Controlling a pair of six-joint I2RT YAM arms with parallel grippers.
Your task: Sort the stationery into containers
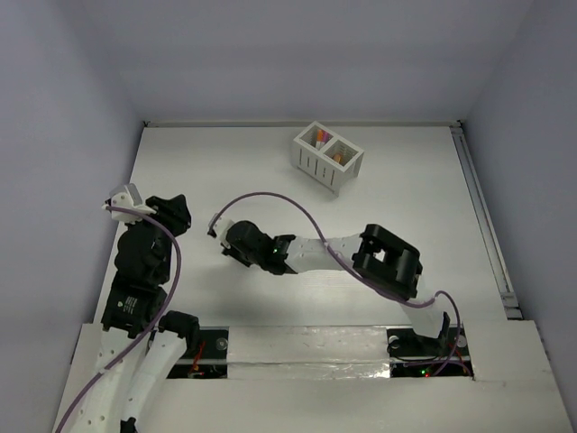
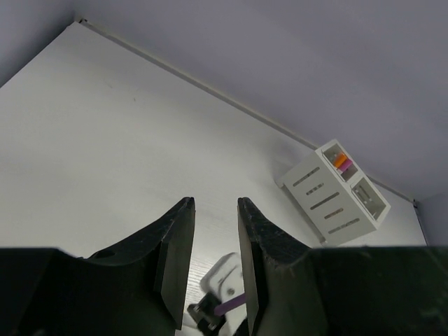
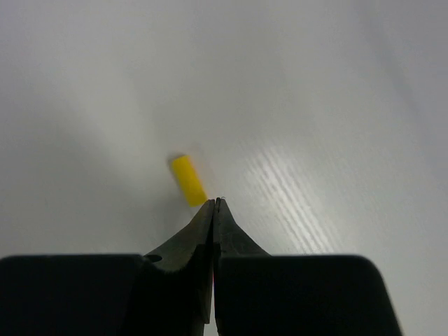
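The yellow end of a marker [image 3: 188,180] lies on the white table in the right wrist view, just beyond the tips of my right gripper. That gripper is shut, and no piece shows held at its tips. From the top, its wrist [image 1: 248,242] covers the spot where the marker lies. My left gripper is open with nothing held; the other arm shows behind the gap. At the back stands a white two-compartment container [image 1: 317,167]. Orange and magenta items [image 2: 343,162] are in one compartment, and an orange item [image 1: 338,158] is in the other.
My left arm [image 1: 135,271] stands at the table's left side, while the right arm [image 1: 325,255] reaches across the middle. Bare table [image 1: 216,162] lies between the arms and the back wall. A purple cable [image 1: 270,193] arches over the right arm.
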